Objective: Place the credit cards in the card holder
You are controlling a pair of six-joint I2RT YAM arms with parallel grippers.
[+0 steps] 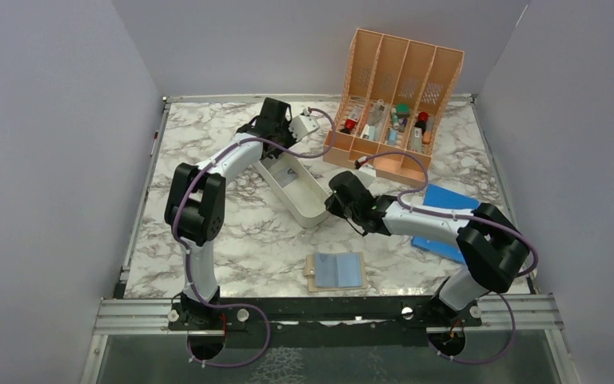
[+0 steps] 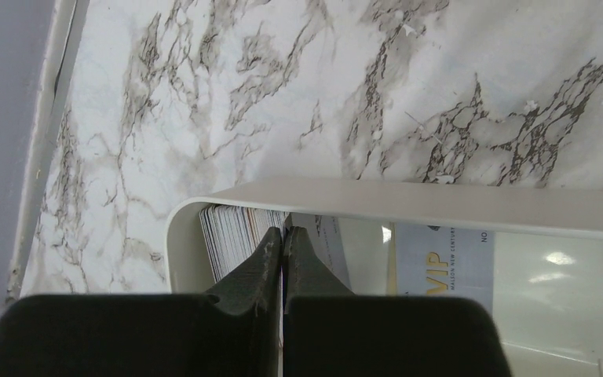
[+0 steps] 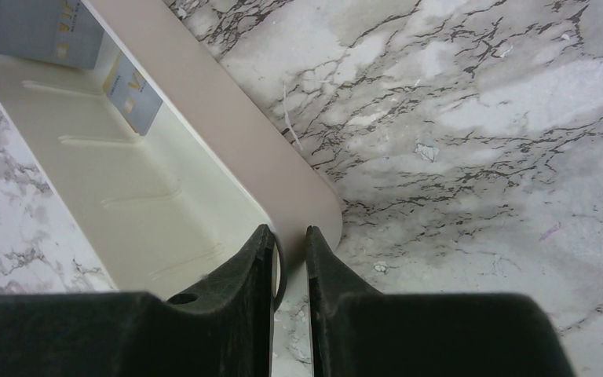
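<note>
A long white box (image 1: 300,192) holds a packed row of upright cards (image 2: 239,232) at its far end. My left gripper is shut, its tips down at the near face of that row; whether a thin card is pinched between them cannot be made out. A grey VIP card (image 2: 444,263) with gold letters lies apart on the box floor. My right gripper is shut on the wall of the white box, at its near right corner. The card holder (image 1: 338,270) lies open at the table front, with bluish sleeves showing.
A peach-orange plastic organizer (image 1: 392,96) with several small bottles and tools stands at the back. On the right, a blue board (image 1: 448,210) lies partly under the right arm. Marble table (image 1: 244,232) is clear left of the card holder.
</note>
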